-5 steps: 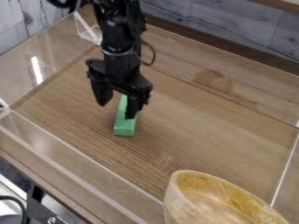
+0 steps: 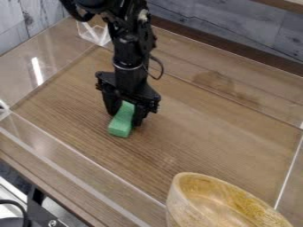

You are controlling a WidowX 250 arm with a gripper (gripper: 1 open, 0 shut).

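Note:
The black robot arm reaches down from the top of the view to the wooden table. Its gripper (image 2: 126,110) is low over a green block (image 2: 120,125), which lies tilted on the table with its upper end between the dark fingers. The gripper appears shut on the block; the fingertips are partly dark against it and hard to make out.
A large yellow bowl (image 2: 219,199) stands at the lower right. The table (image 2: 225,115) is otherwise clear around the arm. A dark cable lies at the lower left edge.
The gripper has come down onto the green block and closed around its upper end. The block now sits slightly more to the left and at a different slant.

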